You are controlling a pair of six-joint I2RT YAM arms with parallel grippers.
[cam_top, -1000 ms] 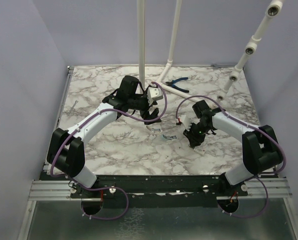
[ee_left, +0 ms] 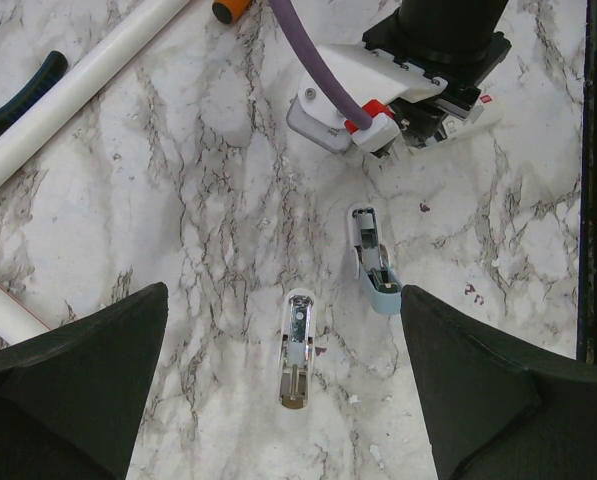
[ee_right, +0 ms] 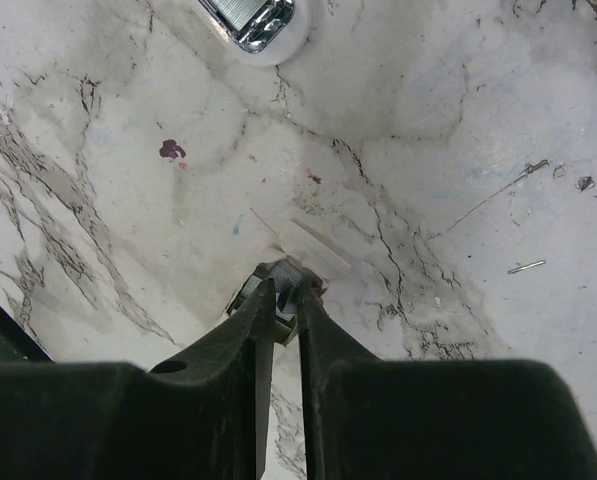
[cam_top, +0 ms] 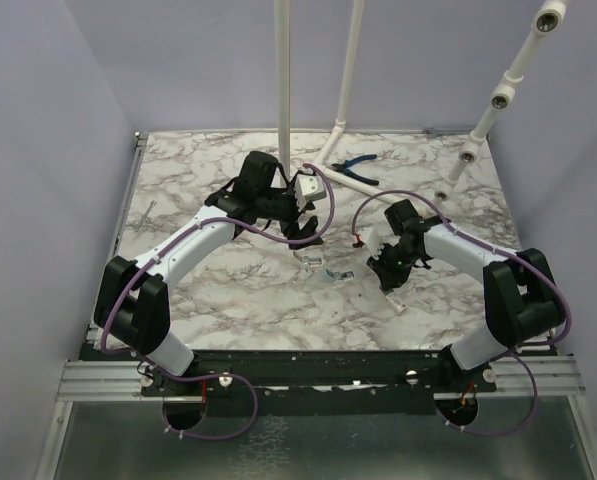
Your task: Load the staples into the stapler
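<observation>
Two small staplers lie on the marble table: one with a pale blue end (ee_left: 386, 300) and a white one (ee_left: 296, 345) beside it. My left gripper hangs over them with its fingers wide apart and nothing between. To the right, my right gripper is low over the table; its fingertips are close together over a small block of staples (ee_right: 242, 294). Whether they pinch any staples cannot be told, since the fingers cover part of the block. A small whitish box (cam_top: 394, 303) lies under the right gripper, with its white flap (ee_right: 313, 248) beyond the fingertips.
Blue-handled pliers (cam_top: 354, 161) and a white pipe (cam_top: 350, 182) lie at the back. A single loose staple (ee_right: 526, 267) rests on the table. Free marble stretches across the left and front.
The whitish box has shown more from under my right gripper and turned slightly. The right gripper has shifted only a little; the left arm stays still.
</observation>
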